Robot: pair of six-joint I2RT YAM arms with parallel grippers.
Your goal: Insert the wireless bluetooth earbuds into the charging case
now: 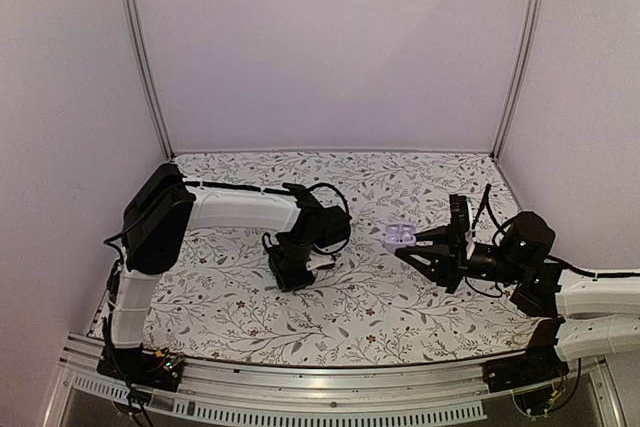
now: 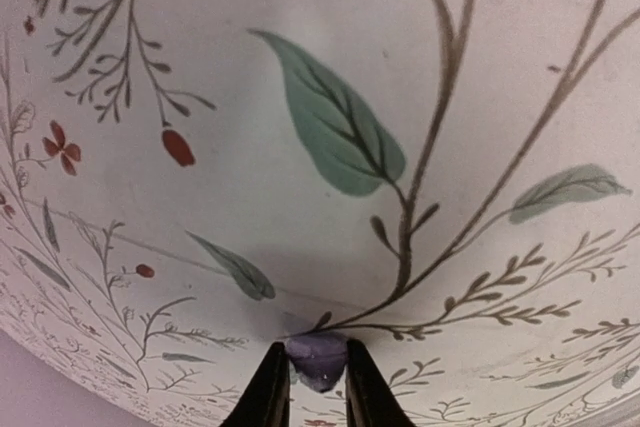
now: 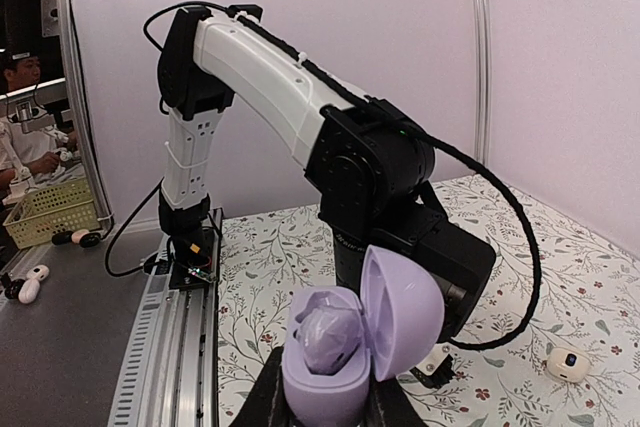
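Observation:
The lilac charging case is held in the air at the right by my right gripper; in the right wrist view the case has its lid raised and a lilac piece inside. My left gripper is low at the table's middle left, its fingertips on either side of a small lilac earbud on the floral surface. Whether it grips the earbud firmly is unclear.
The floral table is largely clear around both arms, with walls at back and sides. In the right wrist view a small white object with a dark spot lies on the table.

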